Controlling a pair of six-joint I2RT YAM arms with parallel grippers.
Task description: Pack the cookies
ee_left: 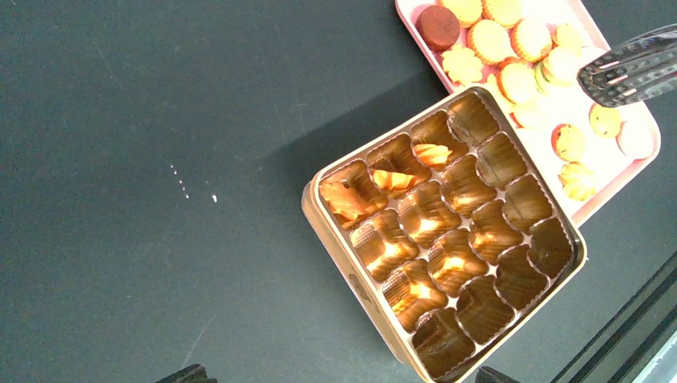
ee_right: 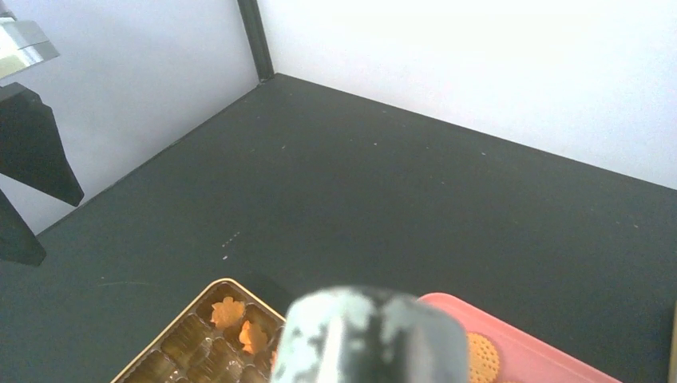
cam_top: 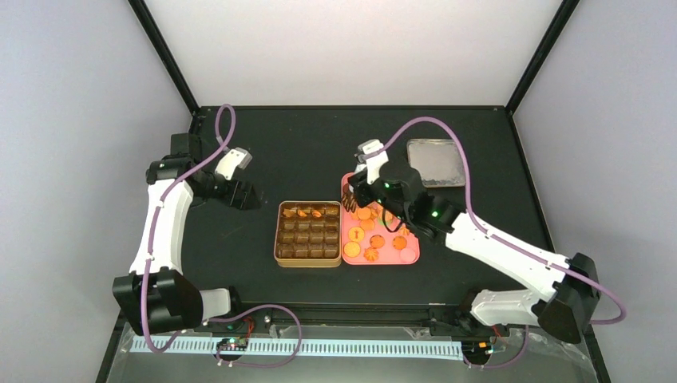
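Note:
A gold tin (cam_top: 309, 239) with brown square compartments sits mid-table; three orange cookies (ee_left: 345, 199) lie in its far row, one per compartment, and that row's fourth is empty. To its right, a pink tray (cam_top: 391, 258) carries several loose cookies. My right gripper (cam_top: 350, 196) hangs over the tray's far left part. In the right wrist view a blurred pale finger (ee_right: 375, 339) fills the bottom middle, so whether anything is between the fingers does not show. Left of the tin, my left gripper (cam_top: 255, 196) stands open and empty, its fingertips (ee_left: 188, 374) at the lower edge of its wrist view.
A silver metal tray (cam_top: 437, 163), apparently bare, lies behind the right arm. The tin and pink tray stand side by side, close together. Dark table (cam_top: 295, 152) is clear behind the tin and to its left.

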